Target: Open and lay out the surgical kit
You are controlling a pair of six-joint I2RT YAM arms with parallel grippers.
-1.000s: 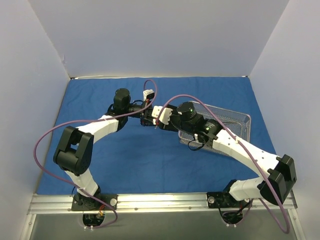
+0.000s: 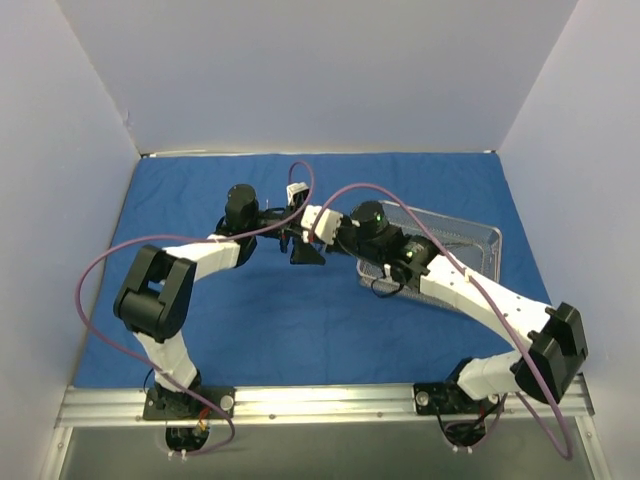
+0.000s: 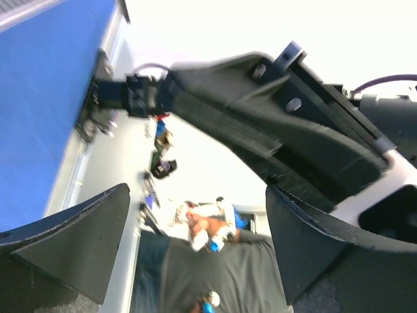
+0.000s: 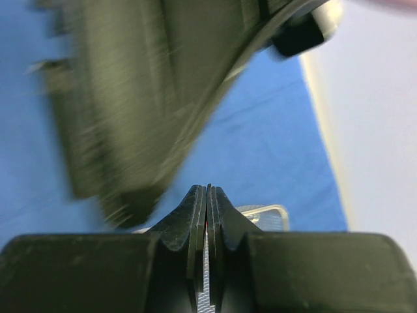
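Observation:
In the top view, a silver mesh basket [image 2: 480,284] lies on the right side of the blue cloth [image 2: 270,330], partly hidden beneath the right arm. My two arms meet near the middle of the cloth, left of the basket. The left gripper is open, its fingers [image 3: 85,241] wide apart with nothing between them. The right gripper is shut and nothing shows between its tips. A corner of the basket [image 4: 281,212] lies beyond those tips. The large blurred dark body of the left gripper fills the upper left of the right wrist view.
A thin dark item [image 2: 455,245] shows inside the basket. Grey walls enclose the cloth at the back and sides. Purple hoses [image 2: 85,300] loop over both arms. The front of the cloth is bare, and so is its far left.
A dark finger of the left gripper now shows below the wrists in the top view, so its fingers have parted. Both arms have shifted only slightly.

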